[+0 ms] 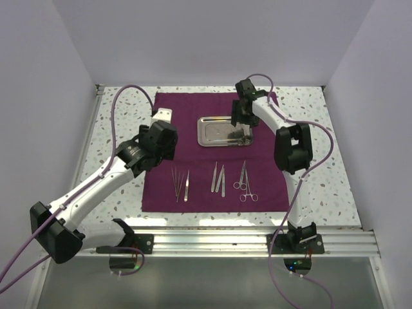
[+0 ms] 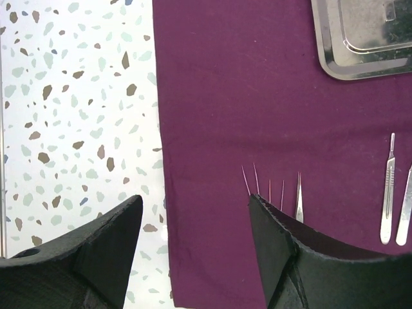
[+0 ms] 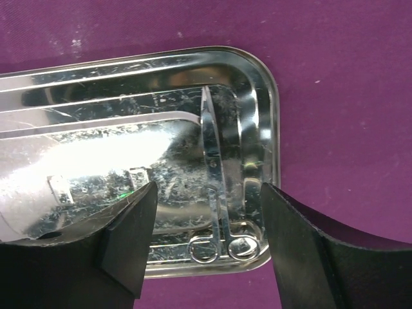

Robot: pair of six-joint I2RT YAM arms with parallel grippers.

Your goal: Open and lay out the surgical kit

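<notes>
The steel tray [image 1: 215, 132] rests on the purple cloth [image 1: 187, 109]. In the right wrist view a pair of scissors [image 3: 212, 161] lies along the tray's right end, rings toward me; my right gripper is open above it. My left gripper is open over the cloth's left part, near thin probes [image 2: 270, 190] and tweezers [image 2: 299, 199]. Three scalpel handles [image 2: 387, 199] lie to their right. In the top view, two ringed instruments [image 1: 248, 190] lie on the cloth's lower right.
Speckled white table [image 2: 77, 116] borders the cloth on both sides. The cloth left of the tray is bare, as is its strip below the instruments.
</notes>
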